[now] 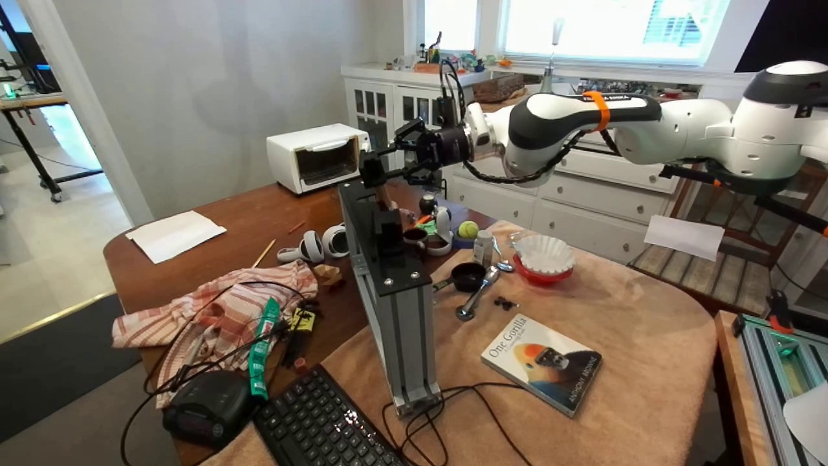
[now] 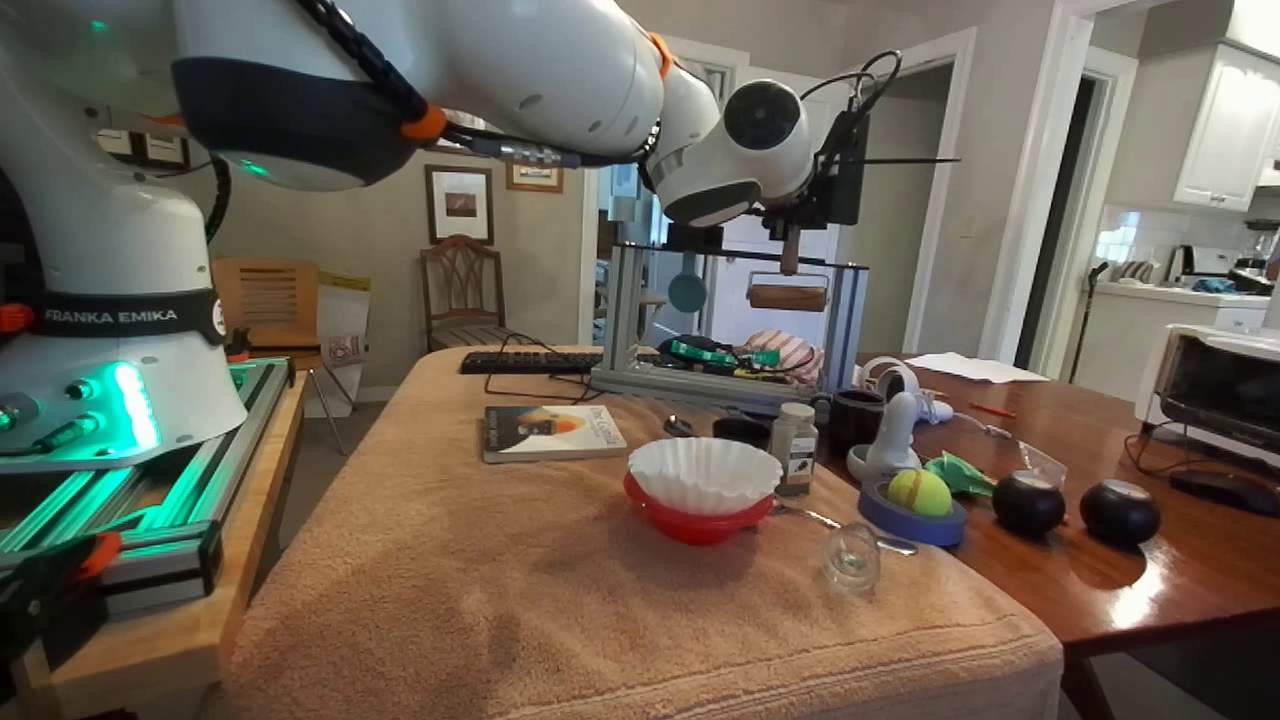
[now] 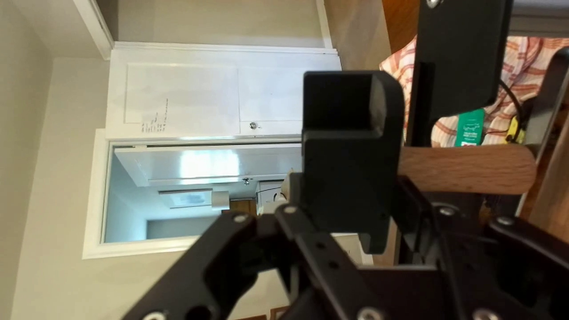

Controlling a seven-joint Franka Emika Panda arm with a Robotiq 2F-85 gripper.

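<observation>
In exterior view 2, a wooden roller (image 2: 787, 295) hangs in a wire frame from an upright wooden handle, inside the metal rack (image 2: 615, 318). My gripper (image 1: 374, 168) is at the rack's black top plate (image 1: 401, 276), shut on the upper part of that handle. The wrist view shows the handle (image 3: 469, 168) coming out from behind the near black finger (image 3: 346, 176), its rounded end toward the right. Where the pads meet the wood is hidden by that finger. Close to the handle is another dark plate edge (image 3: 458, 58) of the rack.
A teal round tool (image 2: 687, 292) hangs beside the roller. Behind the rack in exterior view 2 lie a striped cloth (image 1: 256, 291) and a keyboard (image 1: 322, 423). A book (image 1: 541, 361) and a red bowl (image 2: 696, 523) with paper liners sit on the tan towel, which has free room toward the robot.
</observation>
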